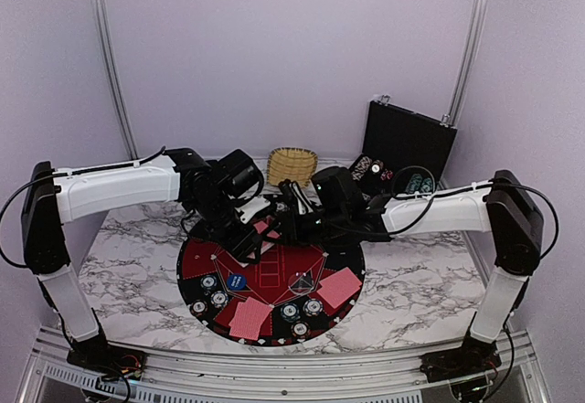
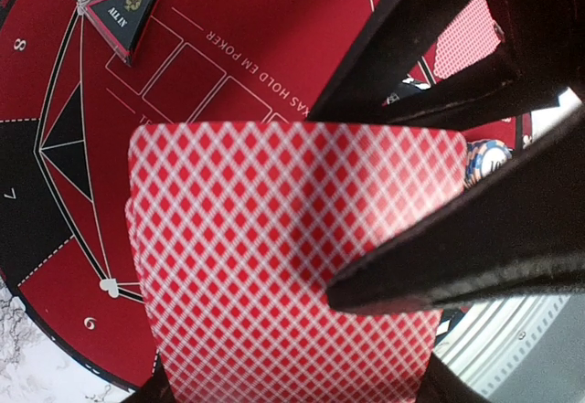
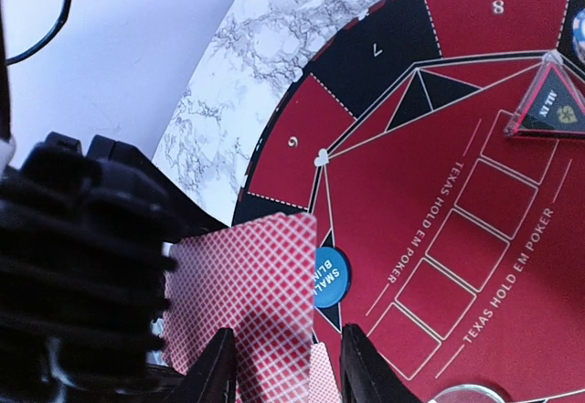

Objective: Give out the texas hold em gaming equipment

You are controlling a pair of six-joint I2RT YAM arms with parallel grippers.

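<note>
My left gripper point(image 1: 251, 238) is shut on a deck of red-checked cards point(image 2: 292, 211), raised over the upper middle of the red and black poker mat point(image 1: 274, 284). My right gripper point(image 1: 292, 220) is beside it, part open; in the right wrist view its fingertips are near the deck's edge, and whether a card is between them is unclear. Red-backed cards point(image 1: 338, 286) lie at the mat's front. A blue small blind button point(image 3: 327, 275) and an all-in triangle point(image 2: 123, 15) lie on it.
A basket point(image 1: 291, 165) stands at the back. An open black chip case point(image 1: 407, 138) is at the back right. Chips point(image 1: 290, 312) lie along the mat's front edge. Marble table point(image 1: 411, 293) is clear at both sides.
</note>
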